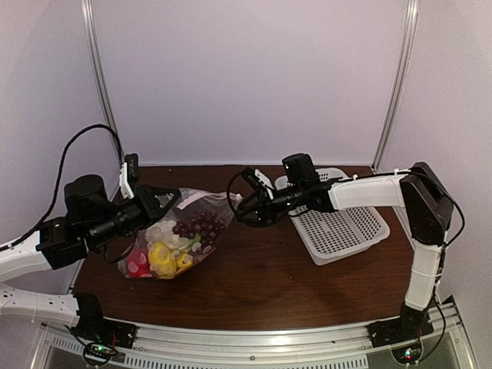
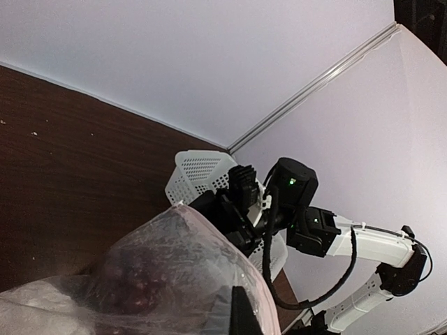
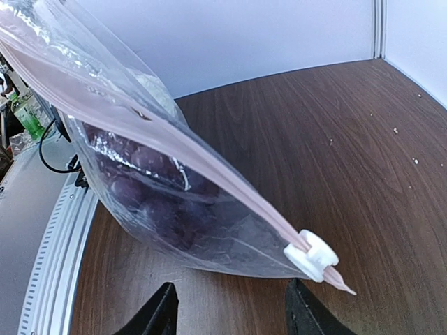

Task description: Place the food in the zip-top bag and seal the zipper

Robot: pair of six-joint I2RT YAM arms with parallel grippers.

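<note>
The clear zip top bag (image 1: 201,201) hangs at a slant with food inside: dark grapes (image 1: 201,227), yellow pieces (image 1: 163,260), a red piece (image 1: 138,263) and something white (image 1: 160,231). My left gripper (image 1: 171,201) is shut on the bag's top edge; in the left wrist view its fingers (image 2: 241,310) meet at that pinkish edge. A white slider (image 3: 312,255) sits near the free end of the zipper strip (image 3: 230,183). My right gripper stands open close to that end, its fingers apart and nothing between them.
A white perforated basket (image 1: 338,252) stands at the right, partly under my right arm; no food shows in its visible part. The dark wooden table (image 1: 269,284) is bare in front, with pale walls around it.
</note>
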